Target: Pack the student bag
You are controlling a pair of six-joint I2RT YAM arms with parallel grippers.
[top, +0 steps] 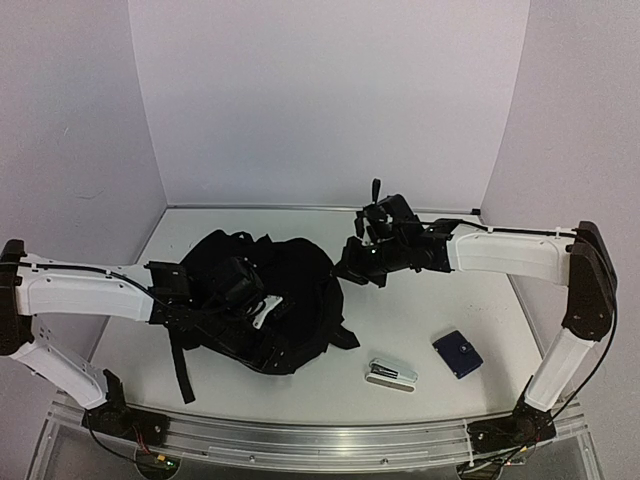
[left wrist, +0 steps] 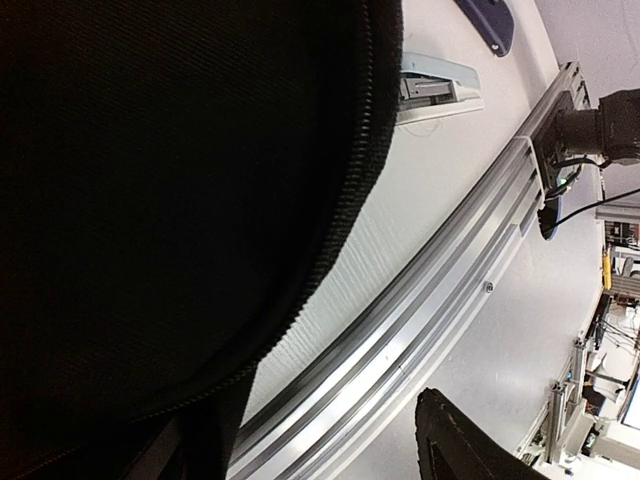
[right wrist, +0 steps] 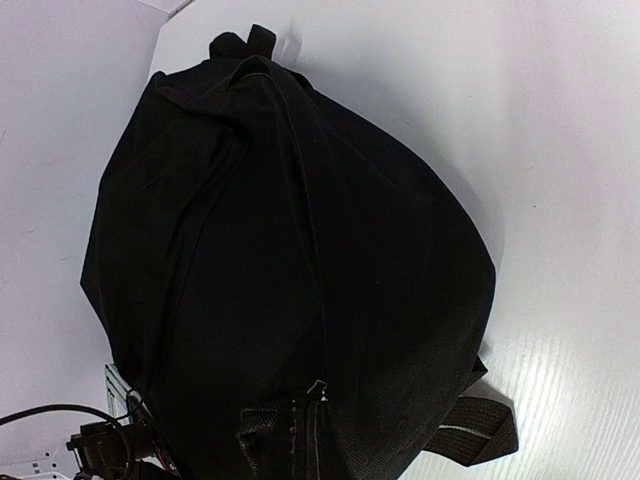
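The black bag [top: 300,260] lies on the left half of the table, and its dark fabric fills much of both wrist views. My left gripper [top: 268,358] is over the bag's front edge. In the left wrist view its fingers [left wrist: 450,440] stand wide apart, and the zippered rim [left wrist: 365,110] passes close by; one finger is partly lost against black cloth. At the bag's right edge, my right gripper [top: 345,272] is shut on the rim, where a fold runs up to its fingertips [right wrist: 316,395]. A pale stapler [top: 390,374] and a dark blue wallet [top: 457,354] lie right of the bag.
A metal rail [top: 330,438] runs along the table's front edge. A strap [top: 183,372] trails from the bag's front left. The stapler lies between the bag and the wallet. Walls stand at the back and sides.
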